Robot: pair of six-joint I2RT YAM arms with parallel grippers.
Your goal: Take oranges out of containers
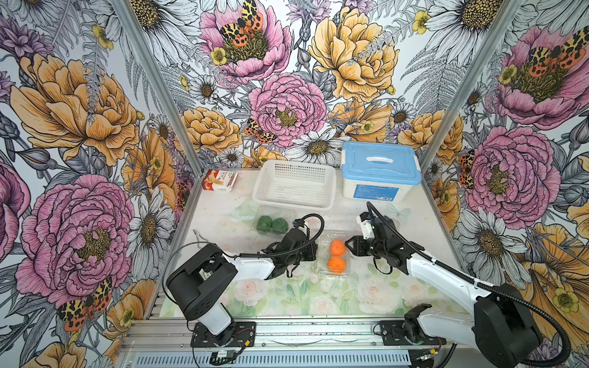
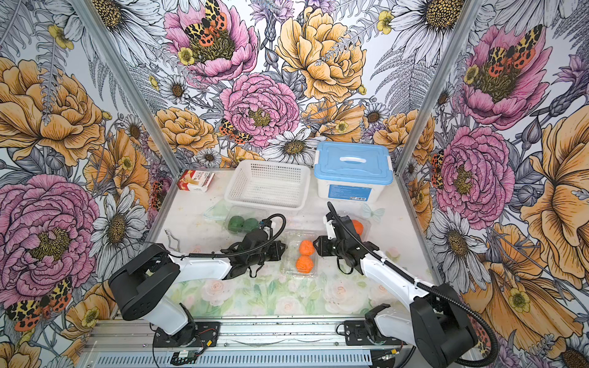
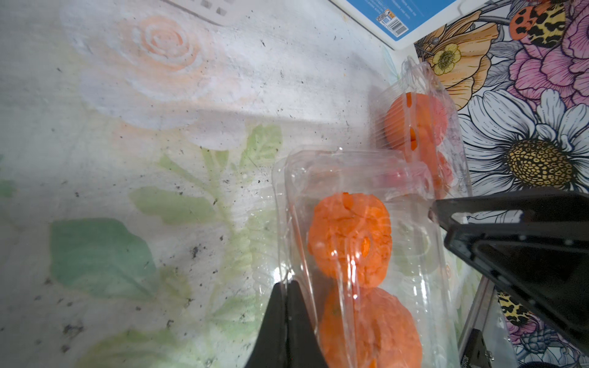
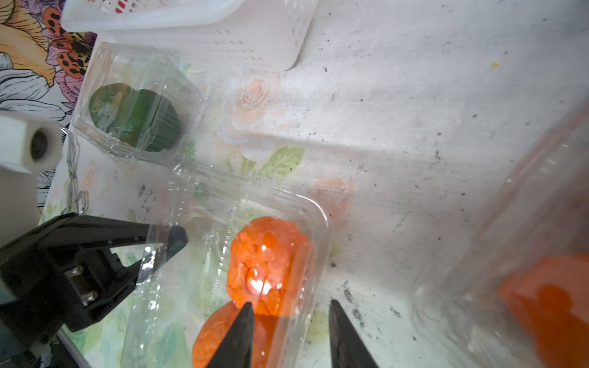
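Observation:
A clear plastic container (image 1: 336,270) holding two oranges, the upper one (image 1: 336,247) and the lower one (image 1: 336,263), lies between my grippers. My left gripper is shut at the container's left side, by its wall. My right gripper is part open at the right side, with the container's near wall around its fingertips; whether it touches the wall is unclear. In the top right view, a second clear container with an orange (image 2: 357,226) sits behind the right arm.
A clear container with green items (image 1: 271,224) is at left, a white basket (image 1: 293,199) behind it, a blue-lidded box (image 1: 379,165) at back right, and a small carton (image 1: 219,180) at back left. Bare table lies in front.

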